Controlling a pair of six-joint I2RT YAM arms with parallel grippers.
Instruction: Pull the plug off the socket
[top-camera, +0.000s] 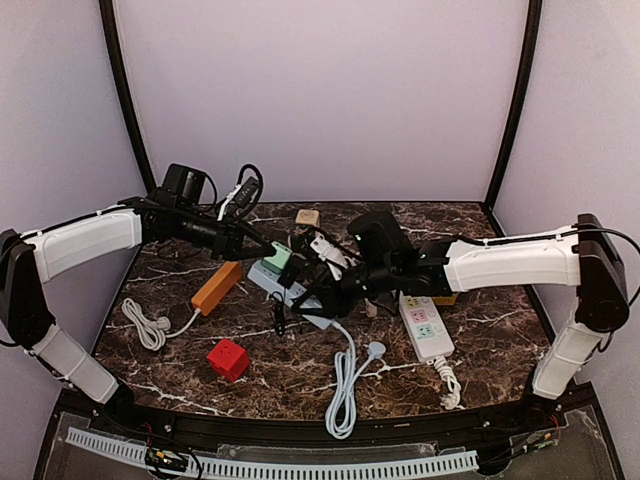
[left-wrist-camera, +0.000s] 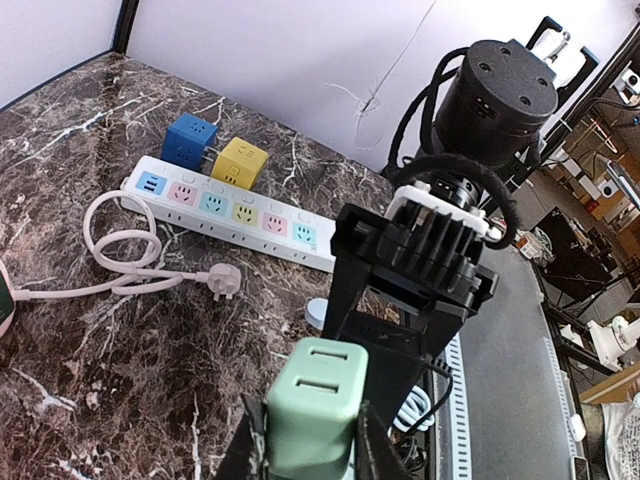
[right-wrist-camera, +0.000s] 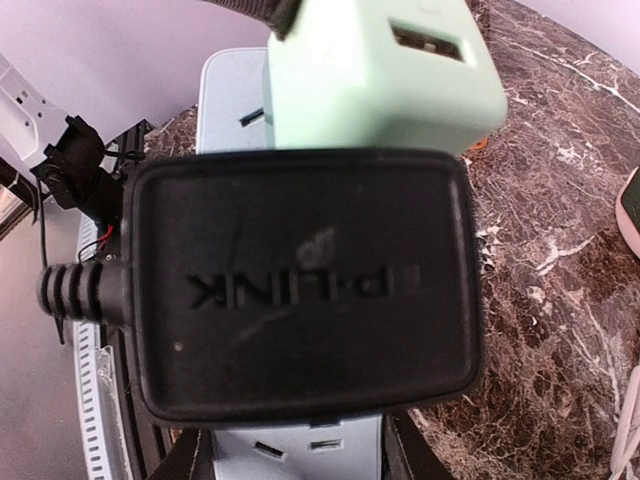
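Note:
A mint-green socket cube sits between the fingers of my left gripper; whether they grip it is unclear. My right gripper is shut on a pale blue power strip, one finger along each side. A black adapter plug with raised lettering covers much of the strip in the right wrist view. The cube shows just above the adapter there. From the top, the cube lies at the far end of the strip. Whether the adapter is seated in an outlet is hidden.
An orange strip and a red cube lie to the left. On the right is a white strip with coloured outlets. Blue and yellow cubes stand beside it. The pale blue cord trails in front.

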